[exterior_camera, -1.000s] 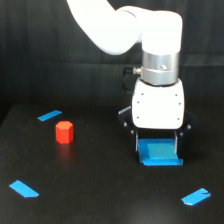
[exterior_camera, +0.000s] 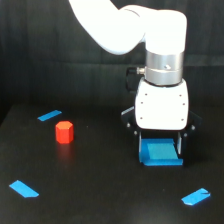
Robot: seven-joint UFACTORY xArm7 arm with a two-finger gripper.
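Observation:
My gripper [exterior_camera: 161,142] points straight down at the right of the dark table, below the white arm. A blue box-like object [exterior_camera: 160,153] sits right beneath it, with thin blue edges reaching up beside the dark fingers. The fingers are hard to make out against the black background, and whether they touch or grip the blue object cannot be told. An orange-red block [exterior_camera: 64,132] stands alone on the left side of the table, well apart from my gripper.
Blue strips lie flat on the table: one at the back left [exterior_camera: 49,115], one at the front left [exterior_camera: 24,189], and another at the front right [exterior_camera: 196,197]. The middle and front of the table are otherwise clear.
My gripper and wrist have shifted slightly to the right. The orange-red block and the blue strips have stayed where they were.

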